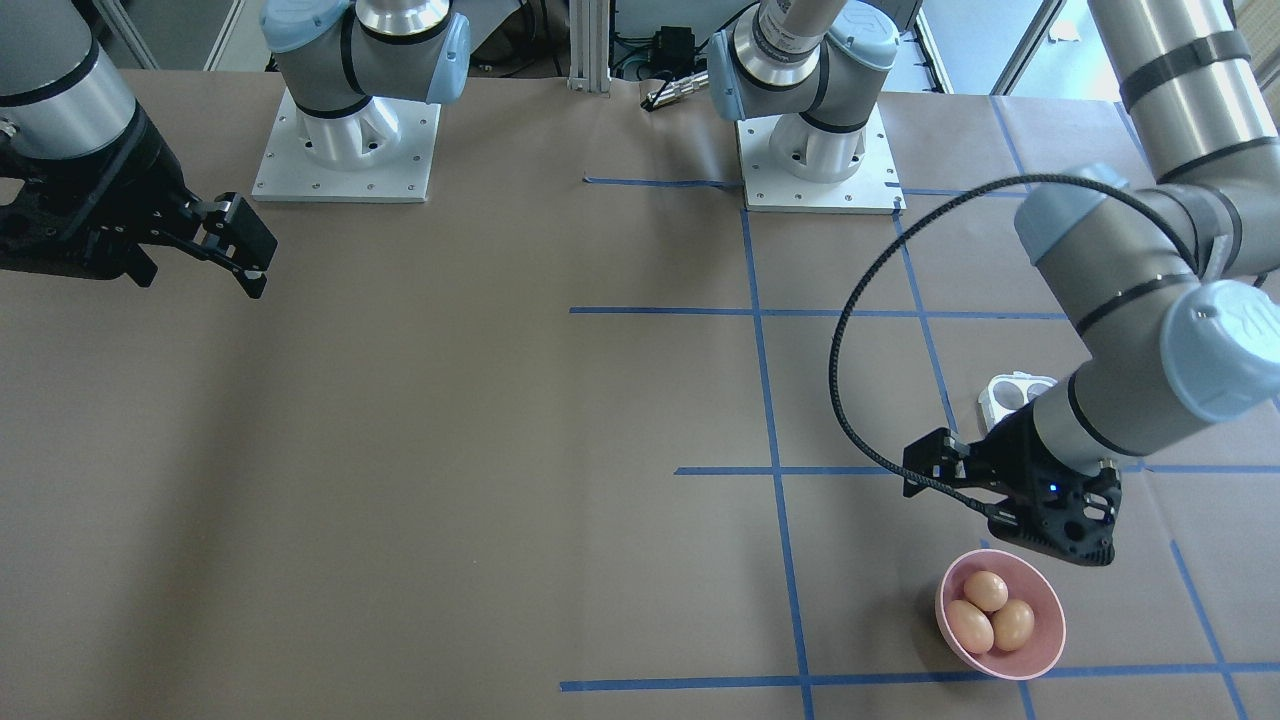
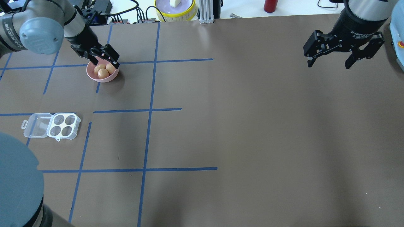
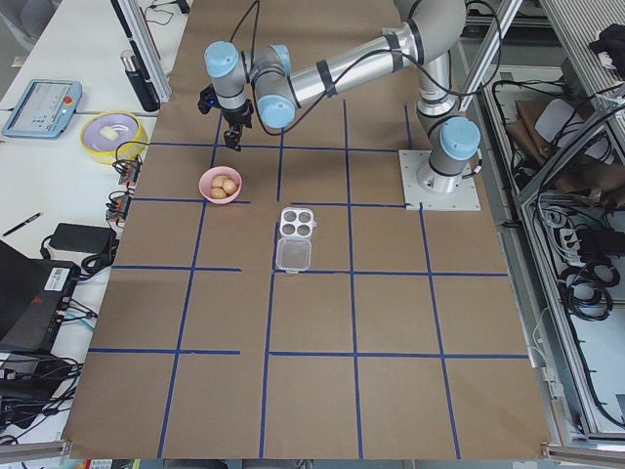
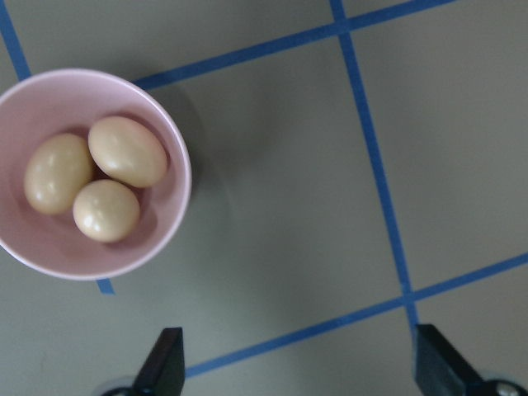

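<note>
The pink bowl (image 1: 1044, 648) holds three beige eggs (image 4: 128, 151) lying together; it stands on the taped table. My gripper is above the table beside the bowl; in the left wrist view its fingers stand wide apart at the bottom, with only table between them. In the front view it hangs over the far side of the bowl. A clear egg carton (image 2: 62, 126) with four cups and its lid open lies on the table, partly hidden behind my arm in the front view.
Another arm's black gripper (image 1: 180, 240) hangs at the front view's left. Other arm bases (image 1: 348, 174) stand at the back. A yellow container (image 3: 98, 147) is on the side bench. The middle of the table (image 2: 246, 125) is clear.
</note>
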